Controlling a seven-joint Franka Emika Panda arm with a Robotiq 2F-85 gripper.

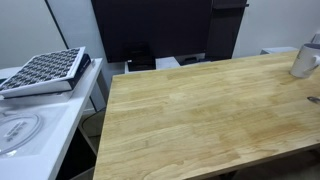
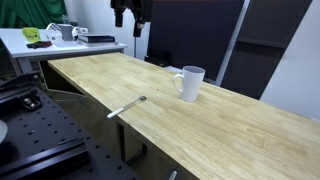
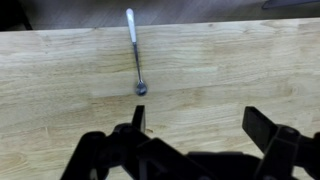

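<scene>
A white mug (image 2: 189, 84) stands upright on the wooden table (image 2: 225, 125), and in exterior view 1 the same mug (image 1: 305, 62) is at the right edge. Toward the table's edge lies a long spoon (image 2: 127, 106) with a white handle end. From above, the wrist view shows the spoon (image 3: 137, 55) pointing its bowl inward from that edge. My gripper is open over bare tabletop, its fingers wide apart and the spoon beyond them. At the top of exterior view 2, the gripper (image 2: 128, 20) hangs well above the table. The mug is outside the wrist view.
A white side table (image 1: 75, 105) with a stack of books stands left of the wooden table. In exterior view 2, a dark perforated surface (image 2: 60, 140) with hardware lies in the foreground. Most of the wooden tabletop is clear.
</scene>
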